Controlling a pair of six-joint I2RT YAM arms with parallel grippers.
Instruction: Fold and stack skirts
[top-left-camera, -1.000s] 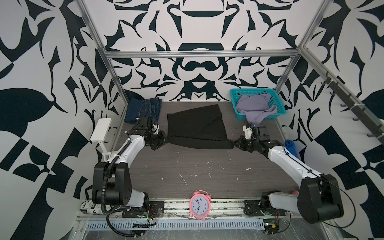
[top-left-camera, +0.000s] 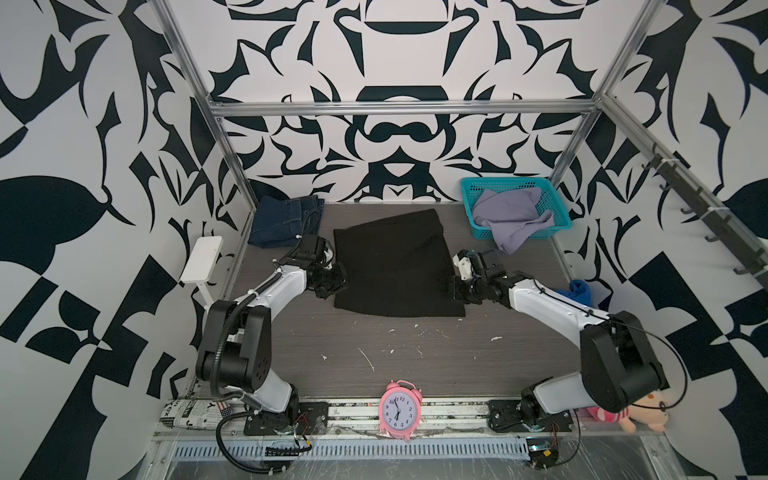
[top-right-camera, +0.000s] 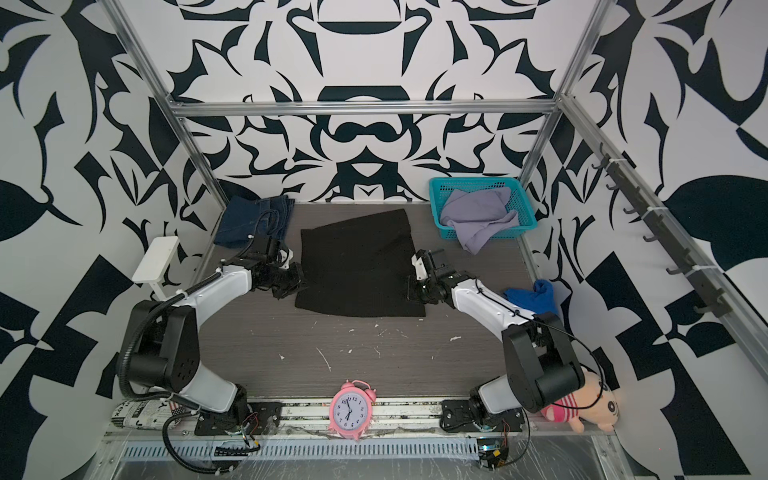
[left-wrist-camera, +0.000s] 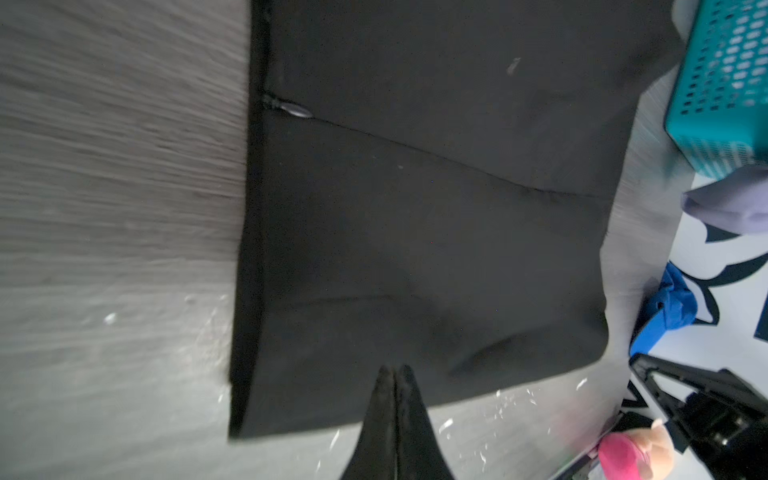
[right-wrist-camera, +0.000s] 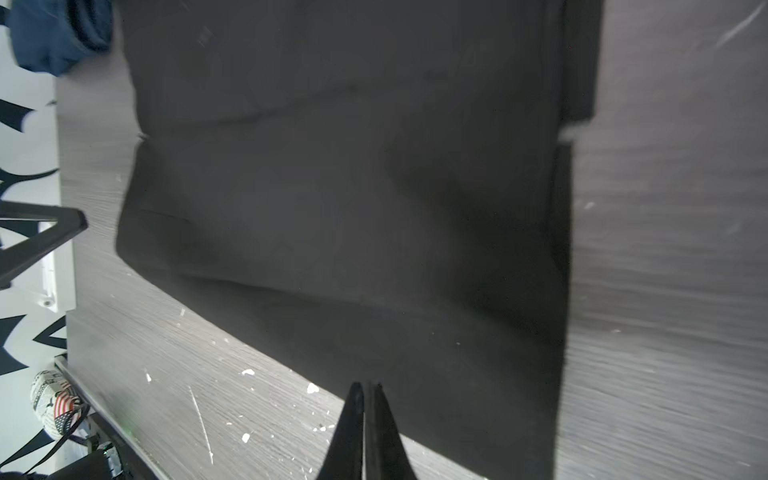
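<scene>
A black skirt lies spread flat on the dark table, its near edge straightened out. My left gripper is shut with nothing visible between its fingers, raised over the skirt's left side. My right gripper hovers over the skirt's right side; its fingertips look close together, and nothing shows between them. A folded dark blue denim stack lies at the back left. A lilac cloth lies in the teal basket at the back right.
A blue cloth lies by the right wall. A pink clock stands at the front centre, and a plush toy sits at the front right. Bare table lies in front of the skirt.
The skirt's near part, narrower a second ago, now lies spread toward the front.
</scene>
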